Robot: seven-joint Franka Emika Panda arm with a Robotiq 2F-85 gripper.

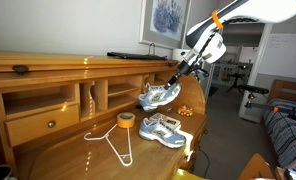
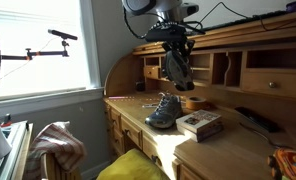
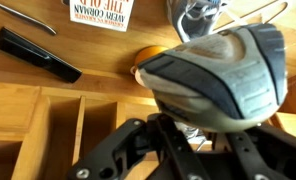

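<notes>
One shoe point(image 1: 160, 96) hangs in the air above the desk, held by my gripper point(image 1: 175, 79). Its sole is turned toward the camera in the second exterior view, where the shoe point(image 2: 176, 68) points downward beneath the gripper point(image 2: 176, 42). Close up in the wrist view, the grey and white shoe point(image 3: 223, 75) covers most of the space before the fingers, and the fingertips are largely hidden behind it. The matching grey-blue shoe point(image 1: 162, 131) rests on the desktop, with a book point(image 2: 199, 124) beside it.
An orange tape roll point(image 1: 126, 120) and a white hanger point(image 1: 112, 146) lie on the desk point(image 1: 83, 160). Shelves and drawers point(image 1: 45, 122) rise along its back. A dark marker point(image 3: 36, 54) lies near the book. Yellow cloth point(image 2: 132, 166) sits in front.
</notes>
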